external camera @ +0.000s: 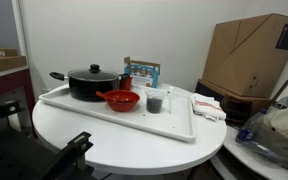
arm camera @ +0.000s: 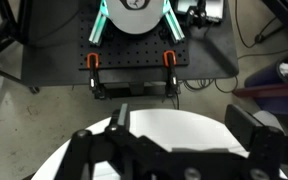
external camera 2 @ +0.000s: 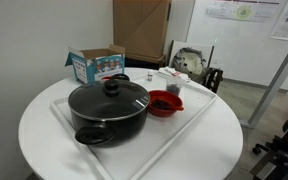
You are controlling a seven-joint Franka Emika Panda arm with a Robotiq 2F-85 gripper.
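Observation:
In exterior view 1 my gripper is out of view. The wrist view shows the gripper open, with only white tabletop visible between its fingers. A lidded black pot [external camera: 91, 82] stands on the white tray [external camera: 174, 125]. Right of it sit a red bowl [external camera: 122, 101] with something dark inside and a clear cup [external camera: 154, 101] with dark contents. A red cup-like object [external camera: 125, 81] stands behind the bowl. My gripper touches none of these.
On the round white table [external camera: 114, 150], a colourful box [external camera: 142, 71] stands behind the tray and a folded cloth [external camera: 207, 106] lies to the right. The table's front is bare. Large cardboard boxes [external camera: 249, 50] stand beyond it.

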